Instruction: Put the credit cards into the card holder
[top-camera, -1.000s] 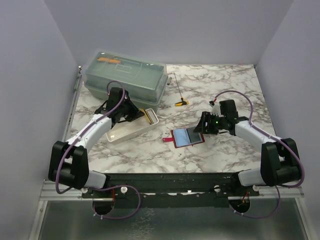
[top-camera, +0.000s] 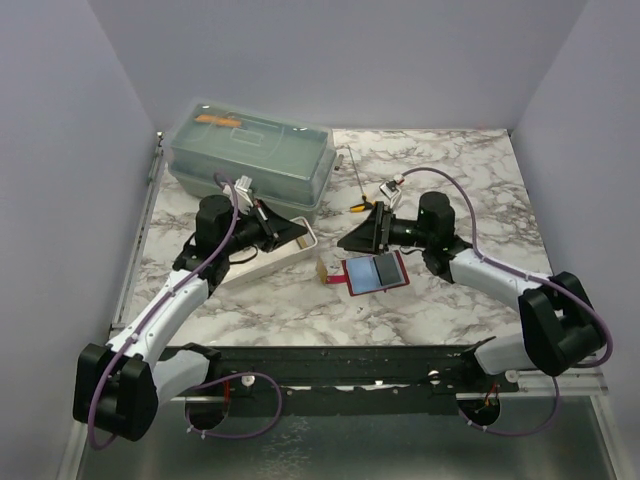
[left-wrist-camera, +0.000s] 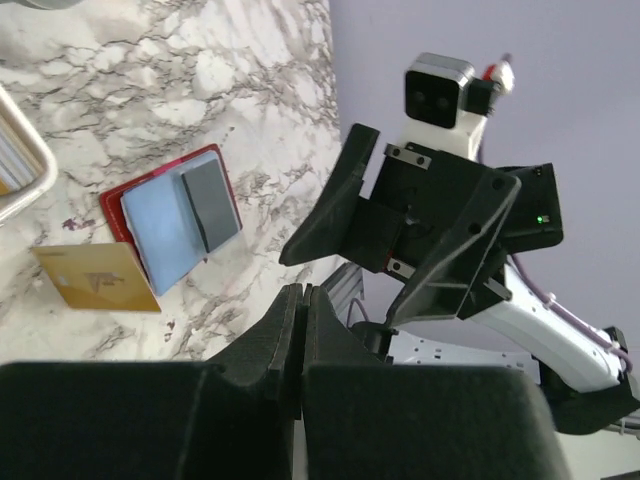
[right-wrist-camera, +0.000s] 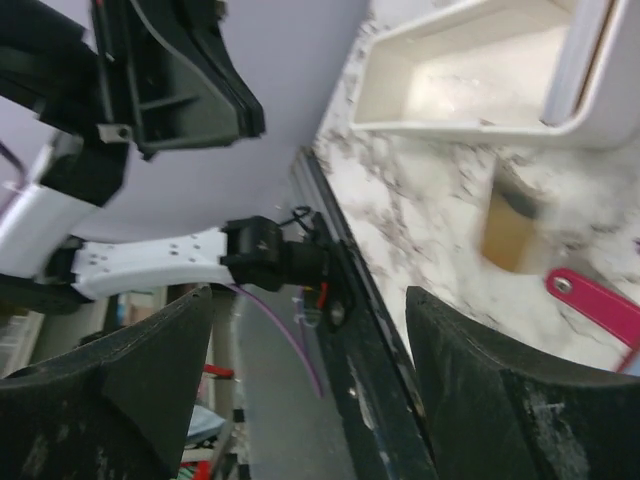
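Observation:
The gold card (left-wrist-camera: 97, 275) is apart from both grippers, left of the open card holder (top-camera: 376, 272). In the top view the gold card (top-camera: 322, 271) looks narrow and tilted; I cannot tell whether it touches the table. My left gripper is shut, and no card shows between its tips. Over the holder's far edge, my right gripper (top-camera: 360, 243) stands open and empty. The holder has a red cover, a light blue page (left-wrist-camera: 165, 225) and a dark grey panel (left-wrist-camera: 212, 203). Its red strap (right-wrist-camera: 595, 300) shows in the blurred right wrist view.
A white bin (top-camera: 245, 270) with several upright cards (left-wrist-camera: 15, 160) sits under the left arm. Behind it is a large clear-lidded box (top-camera: 250, 155). A yellow-handled screwdriver (top-camera: 361, 206) lies behind the holder. Bare marble surrounds the holder's front and right.
The gold card has gone from the left gripper's tips to the area beside the holder. The right gripper has swung left. The left gripper has turned to face the holder and right arm.

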